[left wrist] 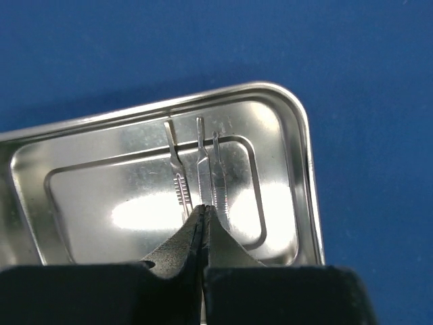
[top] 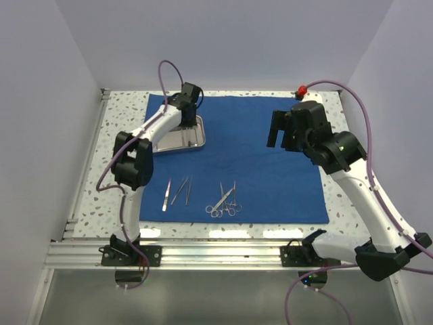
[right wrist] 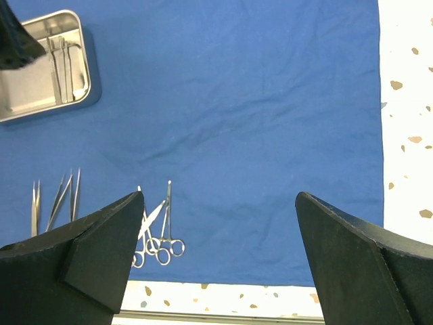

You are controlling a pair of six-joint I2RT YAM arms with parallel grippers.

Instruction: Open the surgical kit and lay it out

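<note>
A shallow metal tray [left wrist: 88,230] lies at the back left of the blue cloth, with three thin steel instruments side by side near one end. My left gripper is shut, its tips at the lower ends of these instruments; whether one is pinched cannot be made out. From above, the left gripper [top: 188,126] is over the tray's right part. My right gripper is wide open with nothing between its fingers, high over the right half of the cloth. Slim tweezer-like tools [top: 179,191] and several scissor-handled tools [top: 222,206] lie along the front.
The blue cloth [top: 264,179] is bare across its middle and right. Speckled tabletop [top: 91,196] borders it. Walls stand at the back and both sides, and a metal rail [top: 223,249] runs along the front.
</note>
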